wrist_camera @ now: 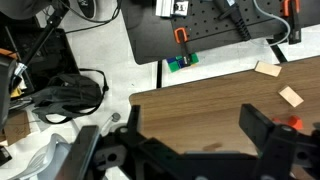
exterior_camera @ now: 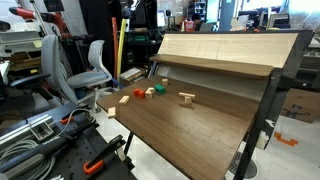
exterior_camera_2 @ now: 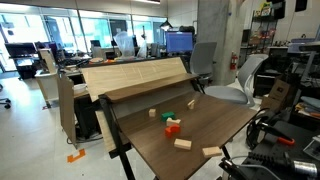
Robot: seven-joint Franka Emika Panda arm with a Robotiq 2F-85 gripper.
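Note:
A wooden table (exterior_camera: 190,130) carries several small blocks. Among them are a red block (exterior_camera_2: 172,129), a green block (exterior_camera_2: 167,115) and plain wooden blocks, including one near the front (exterior_camera_2: 182,144) and a flat one at the table edge (exterior_camera_2: 212,152). Apart from this cluster sits a wooden piece on a block (exterior_camera: 187,97). My gripper is open high above the table, its dark fingers spread wide at the bottom of the wrist view. Nothing shows between them. In the wrist view the red block lies to the right.
A raised wooden shelf board (exterior_camera: 225,48) stands along the table's far side. A dark bench with tools (wrist_camera: 220,35) borders the near side. Grey chairs (exterior_camera_2: 203,60) stand nearby. Much of the tabletop is bare.

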